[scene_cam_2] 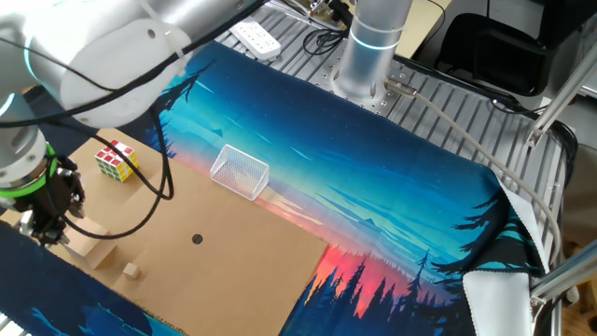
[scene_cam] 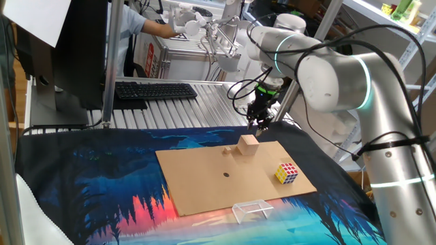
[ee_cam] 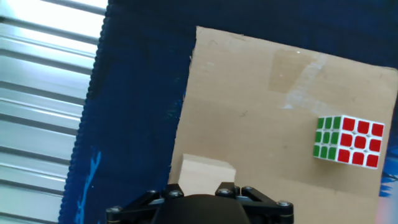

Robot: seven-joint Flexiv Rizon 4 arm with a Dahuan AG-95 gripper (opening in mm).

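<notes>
A large plain wooden block (scene_cam: 248, 145) sits near the far edge of the cardboard sheet (scene_cam: 197, 184). Just above and behind it in exterior view 1 hangs my gripper (scene_cam: 254, 128), apart from the block and with empty space between its fingers. In the wrist view the same block (ee_cam: 204, 176) shows just ahead of the open gripper, its lower part hidden by the gripper body. A tiny wooden cube (scene_cam_2: 131, 271) lies beside the large block. Toward the cardboard's other end stands a Rubik's cube (ee_cam: 349, 142), with red and green faces showing there.
A small white mesh goal (scene_cam_2: 240, 172) stands at the cardboard's edge. Loose black cables (scene_cam_2: 166, 154) loop from the arm over the cardboard. A dark round spot (scene_cam: 226, 175) marks the bare middle of the sheet. Beyond the cloth lies a ribbed metal tabletop (scene_cam: 170, 112).
</notes>
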